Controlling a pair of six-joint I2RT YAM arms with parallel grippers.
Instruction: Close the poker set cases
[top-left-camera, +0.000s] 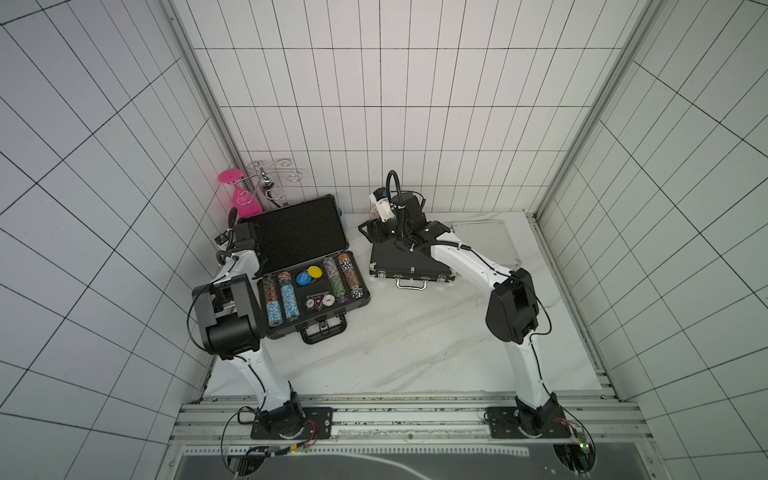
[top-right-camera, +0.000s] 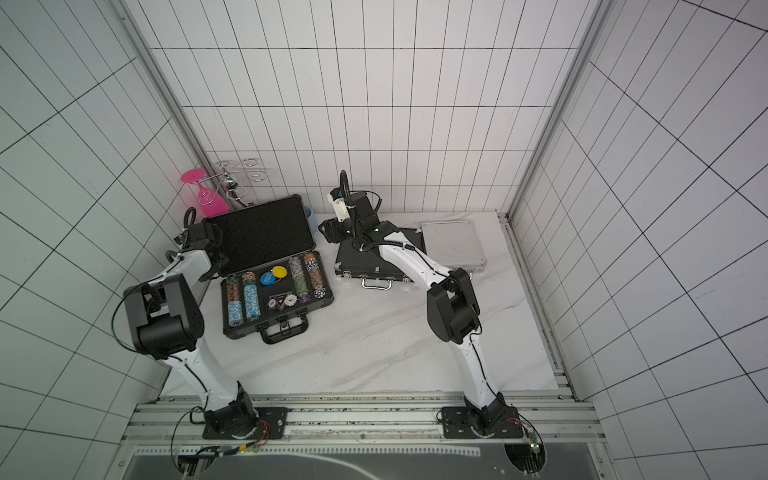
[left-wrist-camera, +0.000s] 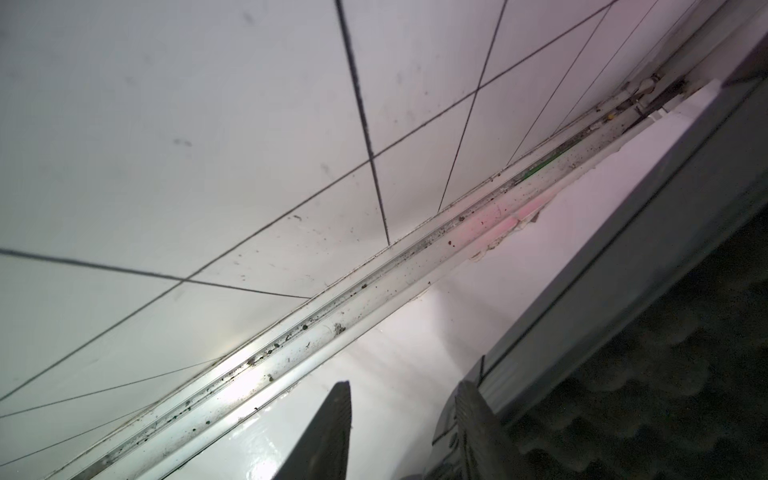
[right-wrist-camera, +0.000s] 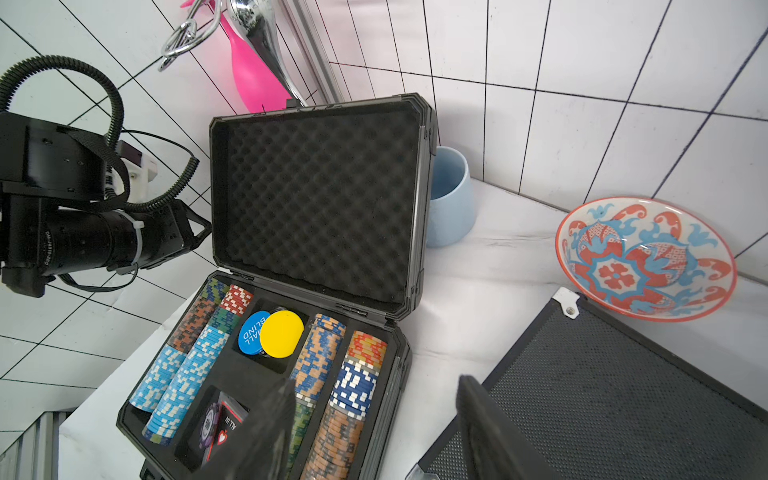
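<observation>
An open black poker case (top-left-camera: 312, 320) stands at left, its foam lid (top-left-camera: 300, 228) raised, chips in rows, cards and discs inside. My left gripper is at the lid's left end, open, one finger beside the lid's edge, nothing between. A closed black case (top-left-camera: 408, 260) with a silver handle lies in the middle. My right gripper hangs open over its left part, facing the open case, with nothing between its fingers.
A pink item (top-left-camera: 245, 204) and chrome rack stand at the back left. A blue cup (right-wrist-camera: 448, 208) and patterned bowl (right-wrist-camera: 644, 256) are at the back. A pale tray (top-left-camera: 488, 240) lies right. The front counter is clear.
</observation>
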